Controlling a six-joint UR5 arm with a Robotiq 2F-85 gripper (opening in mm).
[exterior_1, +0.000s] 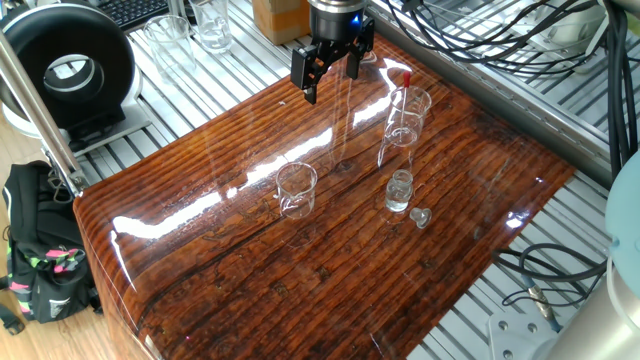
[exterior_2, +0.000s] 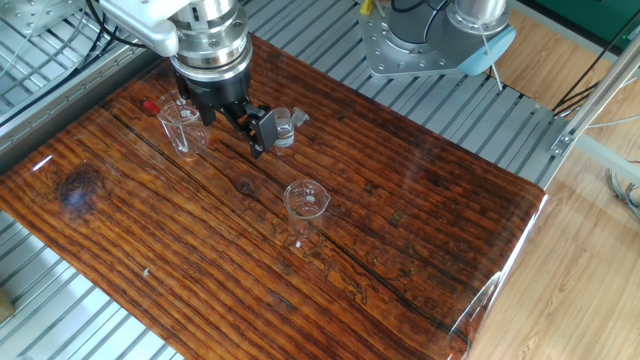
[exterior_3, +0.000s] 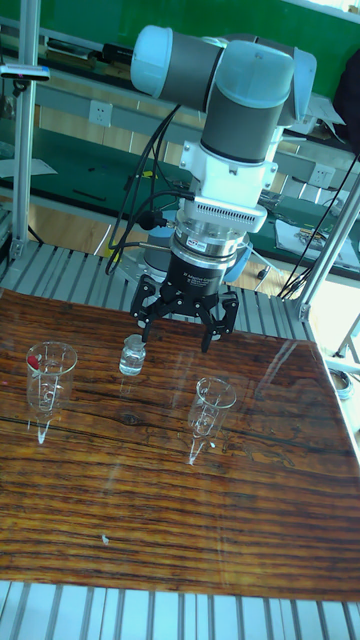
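Observation:
My black gripper (exterior_3: 175, 343) hangs above the table with its fingers spread wide and nothing between them. In exterior view 1 the gripper (exterior_1: 331, 88) is over the far part of the table. An empty glass beaker (exterior_1: 296, 190) stands upright near the middle of the wood. To its right is a small glass bottle (exterior_1: 398, 192) holding clear liquid, its mouth uncovered. A glass stopper (exterior_1: 420, 217) lies on the table beside the bottle. Farther back stands a larger beaker (exterior_1: 404, 122) containing a dropper with a red bulb (exterior_1: 407, 79).
The glossy brown wooden table (exterior_1: 270, 290) is clear on its near and left parts. More glassware (exterior_1: 168, 45) stands on the slatted surface behind it. Black cables (exterior_1: 545, 270) lie off the right edge. A backpack (exterior_1: 50, 250) sits on the floor at left.

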